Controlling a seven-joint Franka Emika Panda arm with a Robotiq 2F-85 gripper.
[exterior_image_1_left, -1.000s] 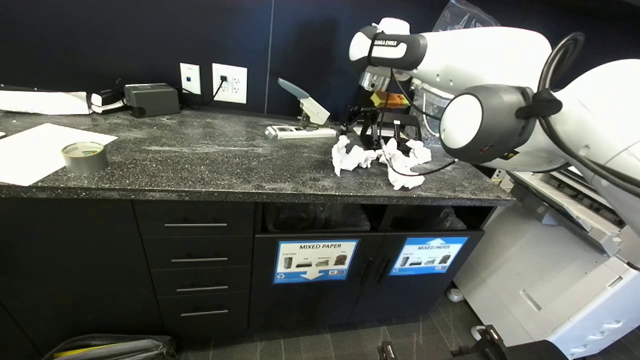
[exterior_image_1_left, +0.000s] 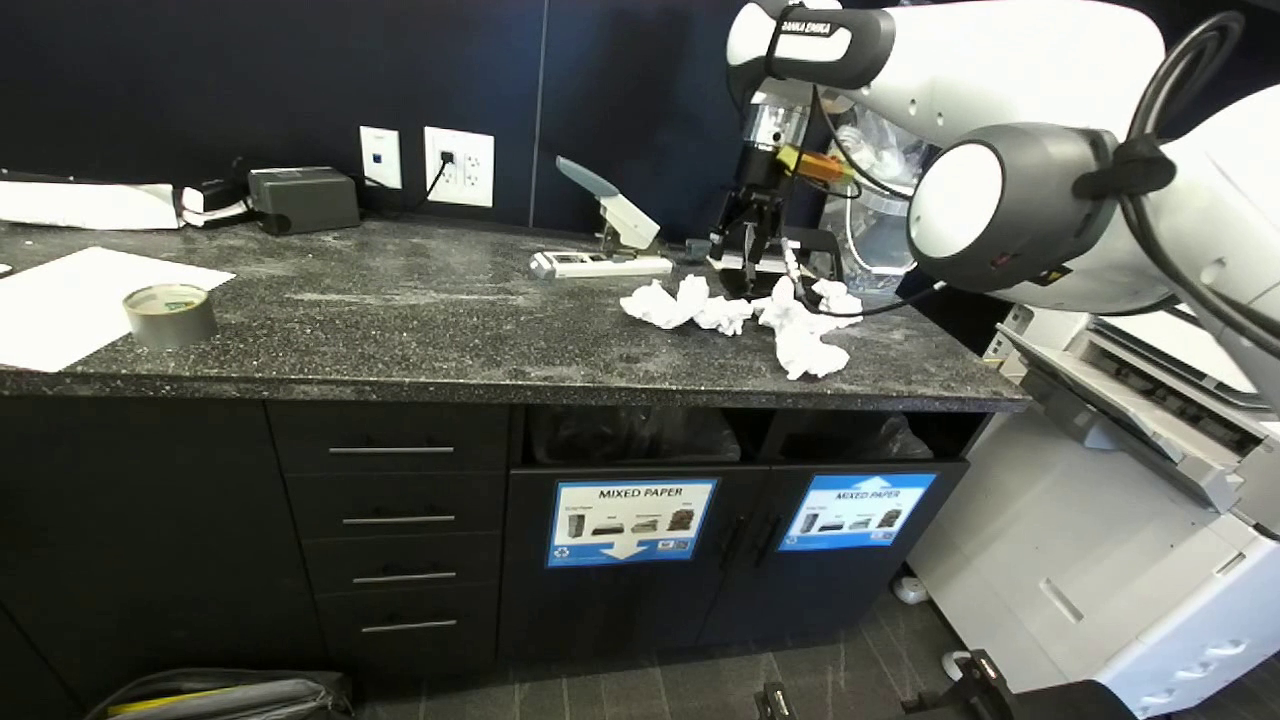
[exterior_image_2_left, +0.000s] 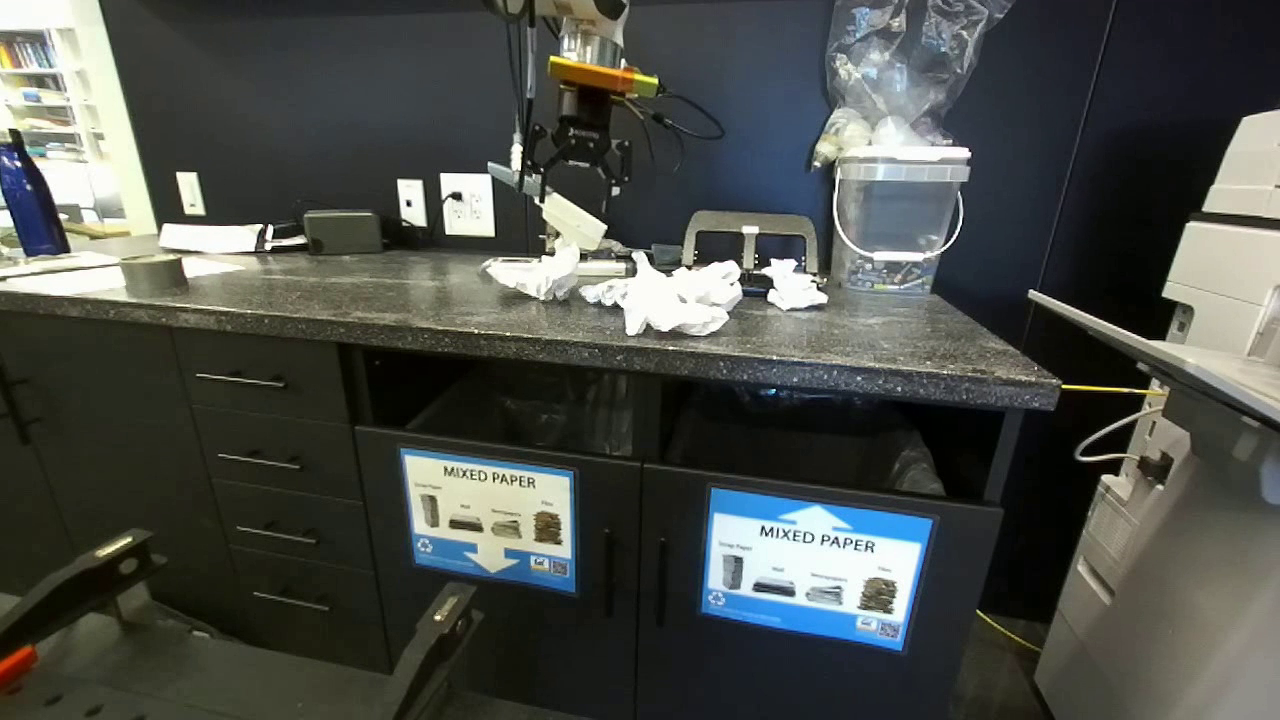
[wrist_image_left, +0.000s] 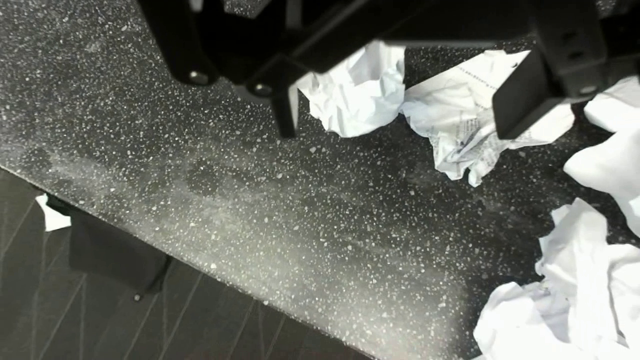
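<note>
Several crumpled white papers lie on the dark speckled counter (exterior_image_1_left: 420, 324). The leftmost crumpled paper (exterior_image_1_left: 654, 305) is apart from the stapler's base, and a larger crumpled paper (exterior_image_1_left: 804, 342) reaches nearer the front edge. Above the papers, my gripper (exterior_image_2_left: 578, 188) hangs open and empty, clear of the counter. In the wrist view its fingers are wide apart; behind and below them show a plain crumpled paper (wrist_image_left: 360, 99) and a printed one (wrist_image_left: 459, 117). More crumpled paper (wrist_image_left: 567, 300) fills the lower right there.
A large stapler (exterior_image_1_left: 600, 265), a black hole punch (exterior_image_2_left: 753, 224) and a clear bucket (exterior_image_2_left: 894, 222) stand at the back. Tape (exterior_image_1_left: 170, 314) and a flat white sheet (exterior_image_1_left: 72, 300) are at left. Open-topped mixed paper bins (exterior_image_2_left: 804, 438) sit below; the counter's middle is free.
My arm has risen and shifted slightly right, lifting the gripper from the papers. The leftmost crumpled paper now lies farther left, spread out differently.
</note>
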